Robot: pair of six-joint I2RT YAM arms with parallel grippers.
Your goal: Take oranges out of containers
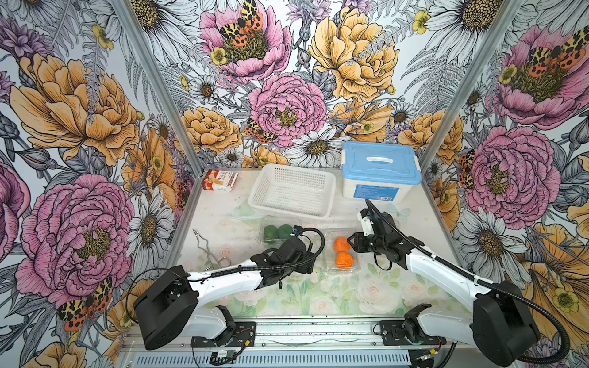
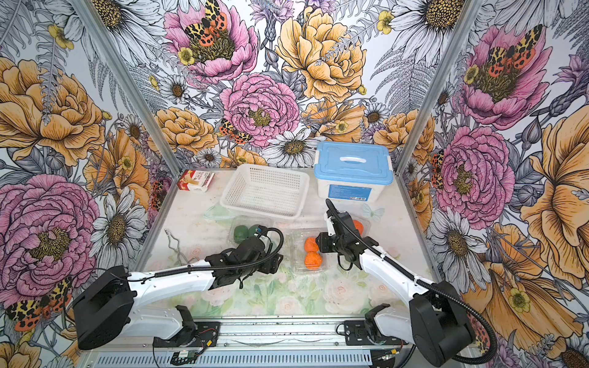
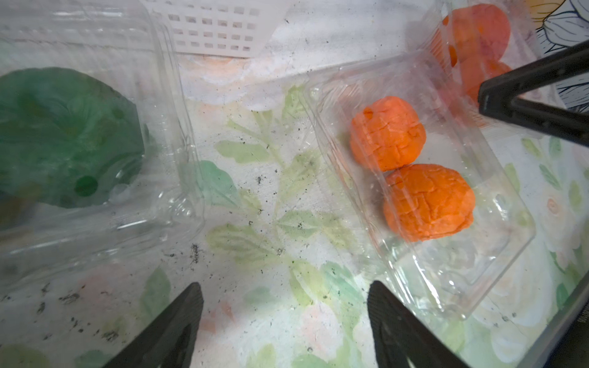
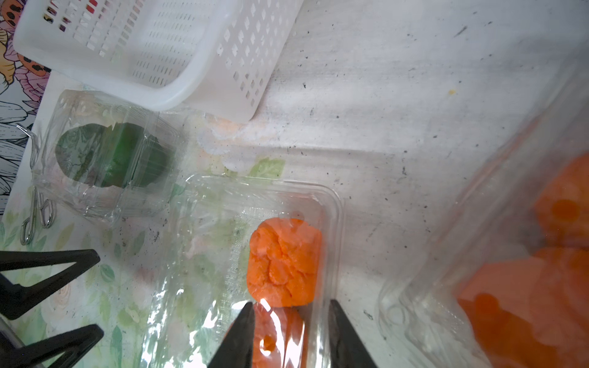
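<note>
Two oranges [image 3: 428, 202] sit in a clear plastic container [image 1: 335, 261] at the middle front. Further right, another clear container holds oranges [image 4: 563, 202], partly hidden behind the right arm in the top views. My right gripper hovers over the middle container's right side, its fingers apart, beside the oranges. My left gripper is open over bare table, between the middle container and a clear container [image 4: 113, 196] of green fruit, with nothing between its fingers.
A white basket [image 1: 288, 208] stands at the back middle, a blue-lidded box [image 1: 381, 160] at back right, a small carton [image 1: 219, 179] at back left. Metal tongs [image 1: 206, 248] lie at the left. The front of the table is mostly clear.
</note>
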